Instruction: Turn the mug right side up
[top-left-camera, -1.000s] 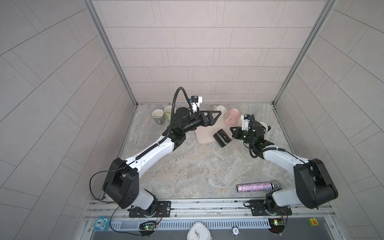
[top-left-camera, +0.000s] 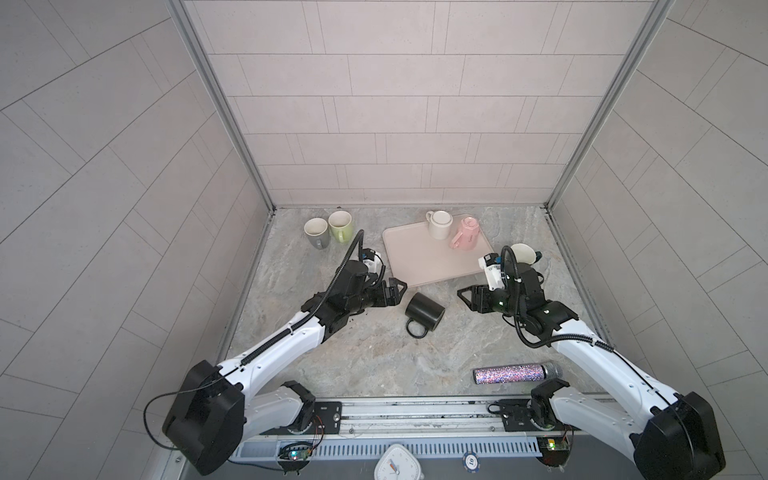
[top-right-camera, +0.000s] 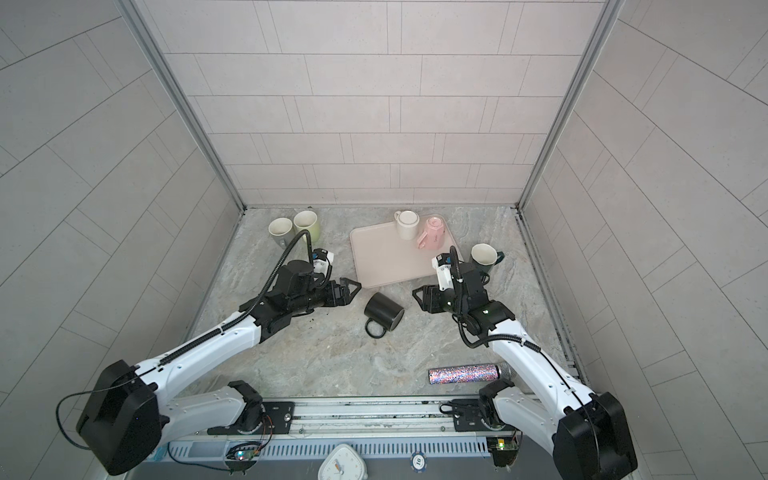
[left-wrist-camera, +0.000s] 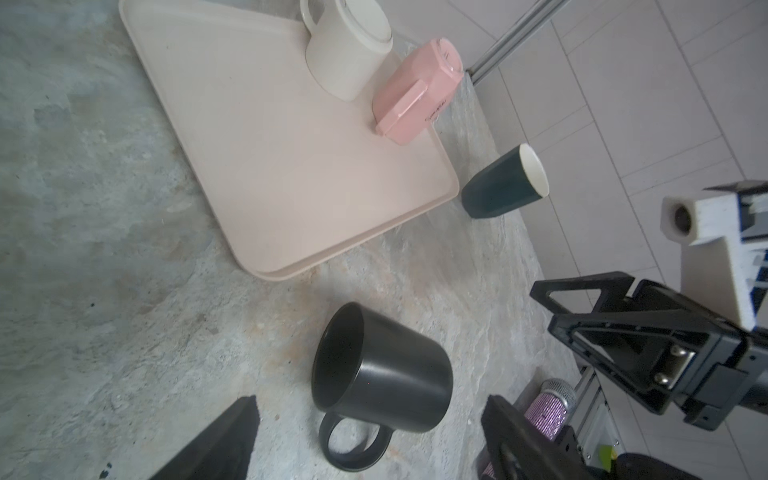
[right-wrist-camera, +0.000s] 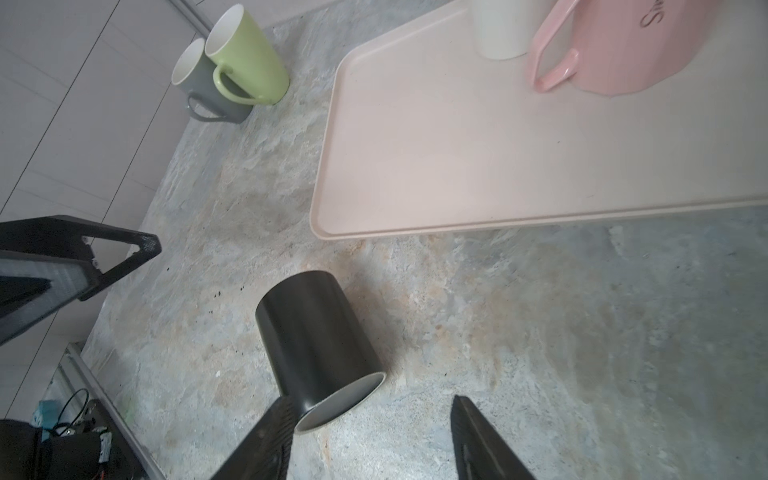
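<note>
A black mug (top-left-camera: 424, 312) lies on its side on the counter in front of the tray. Its mouth (left-wrist-camera: 336, 360) faces left, and its handle (left-wrist-camera: 356, 452) points toward the front. Just left of the mug in the top left view is my left gripper (top-left-camera: 398, 291), open and empty. My right gripper (top-left-camera: 466, 298) is to the right of the mug, also open and empty. Each wrist view shows the mug, with the fingers (left-wrist-camera: 228, 436) apart.
On the pink tray (right-wrist-camera: 416, 160), a white mug (left-wrist-camera: 348, 48) and a pink mug (left-wrist-camera: 420, 92) stand upside down. Grey (top-left-camera: 317, 233) and green mugs (top-left-camera: 341, 225) stand back left, a dark green mug (top-right-camera: 484, 254) right. A glittery bottle (top-left-camera: 512, 373) lies front right.
The black mug has gone from the tray's front edge to the counter, forward and left. My left gripper has swung down and left; the right has moved slightly toward the front.
</note>
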